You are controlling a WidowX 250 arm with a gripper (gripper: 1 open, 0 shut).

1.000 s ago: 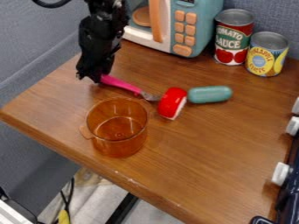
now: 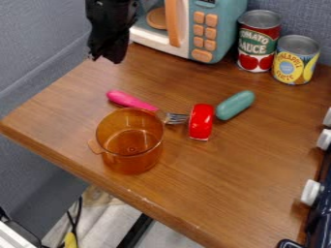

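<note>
The black gripper (image 2: 108,48) hangs at the top left above the table, clear of the objects; whether it is open or shut is hard to tell. A pink-handled fork (image 2: 132,102) lies on the wood behind an amber transparent pot (image 2: 130,147). Right of its metal tines lies a red object (image 2: 202,122), and beside that a green cylinder (image 2: 235,105).
A toy microwave (image 2: 207,34) stands at the back, with a tomato can (image 2: 257,44) and a yellow can (image 2: 295,61) to its right. Dark rails with white knobs line the right side. The table's left and front right areas are clear.
The gripper has risen away from the fork's handle. The fork, red object and green cylinder have shifted and turned slightly since about a second ago.
</note>
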